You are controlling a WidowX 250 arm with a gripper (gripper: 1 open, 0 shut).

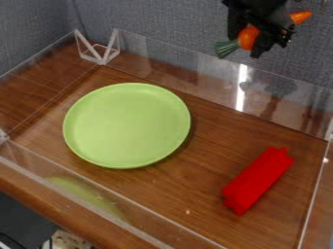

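My black gripper (255,27) is at the top right, raised above the clear back wall, shut on an orange toy carrot (247,39) with green leaves at its lower left. On the wooden table below lie a green plate (127,126) at left-centre and a red block (256,179) at the front right.
Clear barriers edge the table, with the back one (196,68) under the gripper. A clear corner brace stands at the back left corner. The wood between plate and red block is bare.
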